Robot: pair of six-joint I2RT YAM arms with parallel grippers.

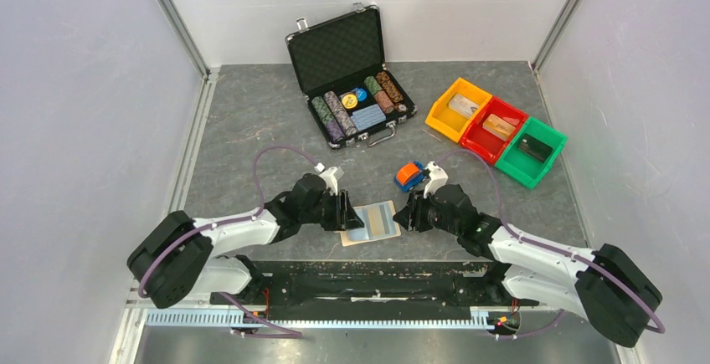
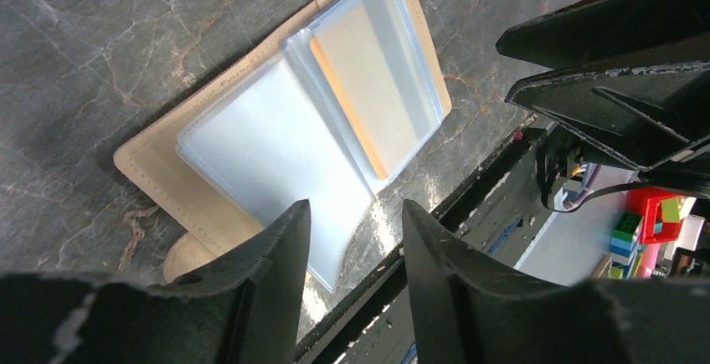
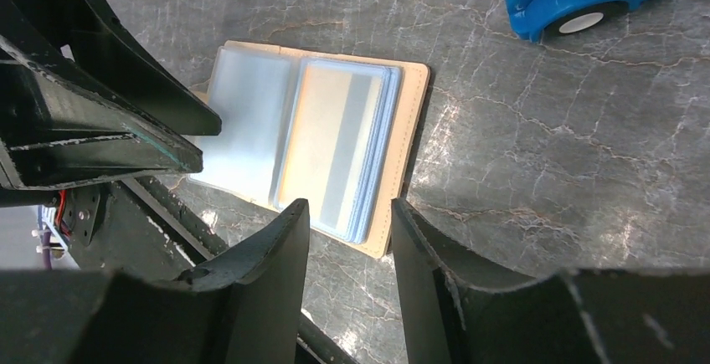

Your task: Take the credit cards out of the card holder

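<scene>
Open on the table lies the tan card holder (image 1: 373, 207), its clear plastic sleeves spread out. In the left wrist view, one sleeve holds a cream card (image 2: 368, 54) with an orange edge, while a pale sleeve (image 2: 268, 138) lies beside it. My left gripper is part open above the holder's left end, with nothing between its fingers. At the holder's right edge my right gripper stands open and empty. The sleeves with the cream card (image 3: 322, 138) lie ahead of its fingertips.
A blue and orange toy car (image 1: 409, 175) sits just behind the right gripper. Farther back stand an open chip case (image 1: 352, 79) and yellow (image 1: 444, 121), red (image 1: 475, 136) and green (image 1: 521, 172) bins. Bare table lies left of the holder.
</scene>
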